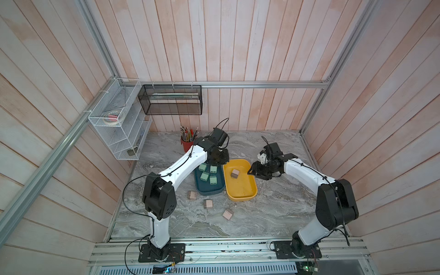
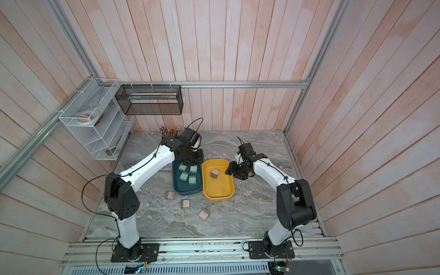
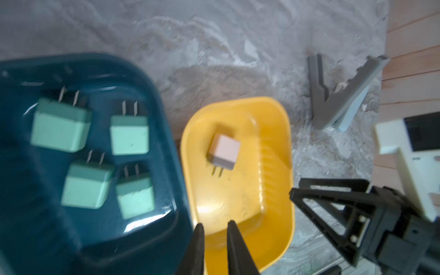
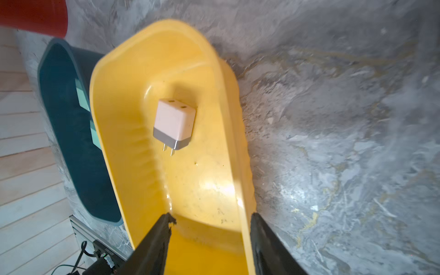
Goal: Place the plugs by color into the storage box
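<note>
A pink plug [image 3: 224,150] lies in the yellow box [image 4: 233,137]. Several mint plugs [image 3: 130,135] sit in the dark teal box [image 3: 91,226] beside it. Three more pink plugs [image 1: 209,203] lie on the table in front. My left gripper hangs high over the boxes, fingertips fairly close; I see no plug between them and cannot tell its grip. My right gripper is over the yellow box's right side, fingers apart, empty.
A red pen holder [image 1: 186,144] stands behind the teal box. Wire shelves [image 1: 116,123] hang at left and a black mesh basket [image 1: 170,99] on the back wall. The marble table has a grey object and a light blue one on it at the back right.
</note>
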